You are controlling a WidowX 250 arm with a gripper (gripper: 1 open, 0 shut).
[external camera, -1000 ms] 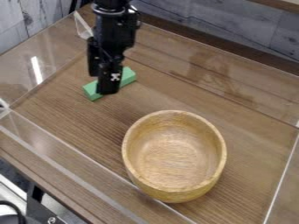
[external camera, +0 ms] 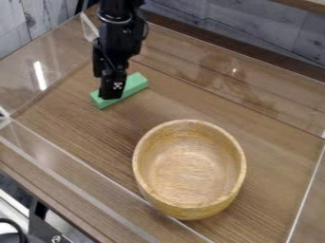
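A green block lies on the wooden table at upper middle left. My black gripper hangs just over its left part, fingers pointing down and open; whether they touch the block is hard to tell. A round, pale yellow bowl stands empty at the lower middle.
The wooden table is clear to the right of the block and around the bowl. Its edges show at the left and right, with a wall or rail at the upper right.
My gripper has moved slightly to the left in the view, still over the block. The block and bowl look unmoved.
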